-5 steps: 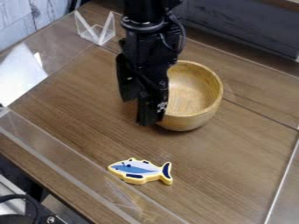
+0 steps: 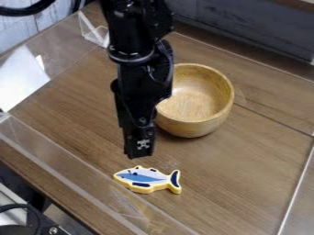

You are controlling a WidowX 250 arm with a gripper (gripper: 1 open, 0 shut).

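The black gripper (image 2: 138,128) hangs open over the wooden table, just left of a light wooden bowl (image 2: 204,103), partly covering it from this view. Below and in front of the gripper a flat toy fish (image 2: 150,179), yellow-edged with a blue and white body, lies on the table, apart from the fingers.
The tabletop (image 2: 240,174) is bare to the right and left of the fish. Clear plastic pieces line the left and front edges. A dark wall stands behind the bowl, and a dark cable shows at the lower left.
The gripper has moved down the view and slightly left, away from the bowl and closer to the fish. The bowl and fish have not moved.
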